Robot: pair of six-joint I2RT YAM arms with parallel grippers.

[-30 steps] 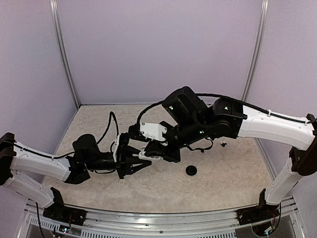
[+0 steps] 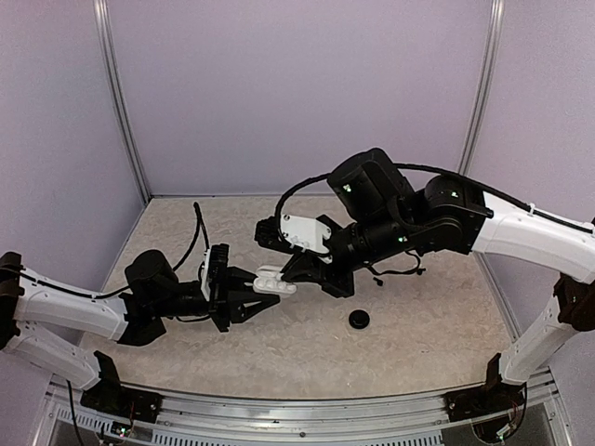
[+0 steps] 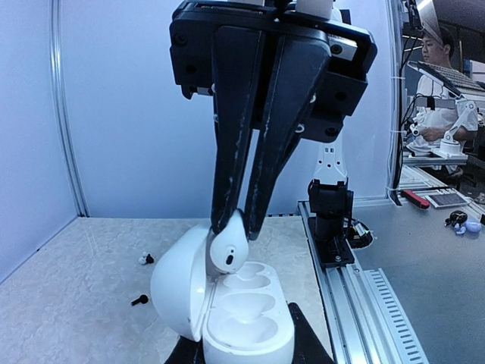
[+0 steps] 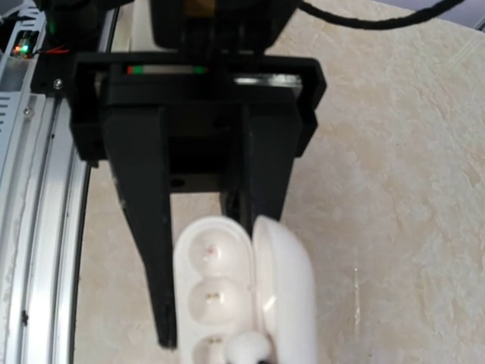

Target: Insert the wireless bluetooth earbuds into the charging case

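Observation:
The white charging case is clamped by my left gripper, its lid hinged open and its hollows facing up. In the right wrist view one left finger lies along the case's side, and the other runs behind the lid. A white earbud with a dark oval spot sits at the fingertips of my shut right gripper. It is close to the lid, over the far part of the case; whether it touches the case I cannot tell. From the right wrist, the earbud partly covers a hollow, cut by the lower edge.
On the table lie a black round disc and small dark pieces, one left of the case in the left wrist view. Metal rails run along the table's front. The tabletop is otherwise mostly clear.
My right gripper has shifted up and to the right in the top view. The left gripper with the case has moved slightly left.

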